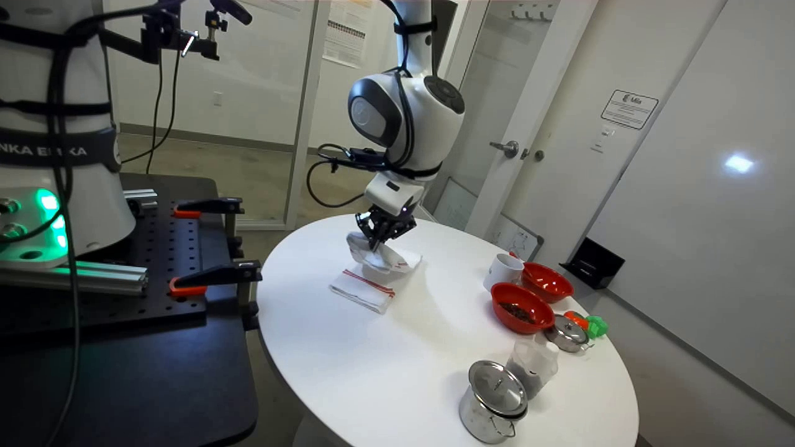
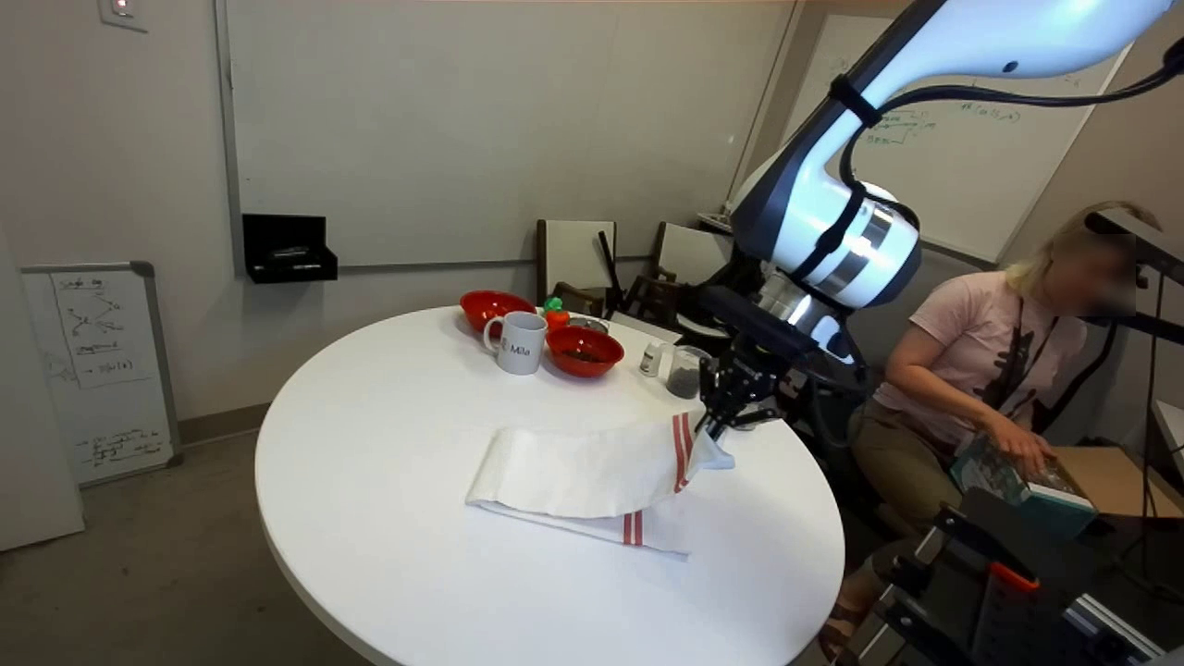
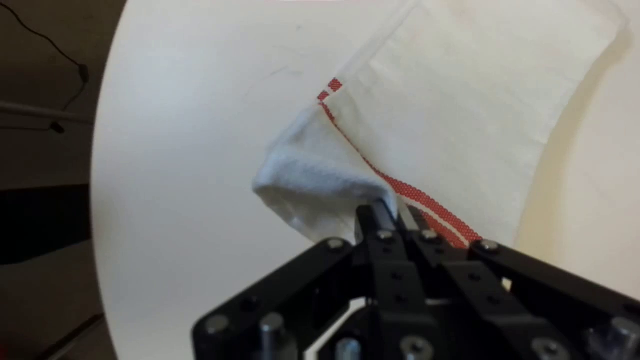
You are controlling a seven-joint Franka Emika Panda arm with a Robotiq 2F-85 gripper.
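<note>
A white towel with red stripes [image 2: 577, 472] lies folded on the round white table [image 2: 377, 477], one part raised over the rest. My gripper is shut on that raised part, with cloth pinched between its fingertips. In exterior view 1 the gripper [image 1: 377, 237] hangs a little above the table, and the lifted towel [image 1: 384, 259] droops below it while a striped section stays flat on the tabletop. From the wrist, a loose flap of the towel [image 3: 312, 180] sticks out left of the fingers, and the broad white part stretches away to the upper right.
Toward the far side stand a white mug [image 2: 519, 342], red bowls [image 2: 585, 351] and a small lidded pan [image 1: 567, 333]. A steel pot [image 1: 492, 402] and a clear jar [image 1: 533, 366] are grouped near the rim. Around the towel the tabletop is clear.
</note>
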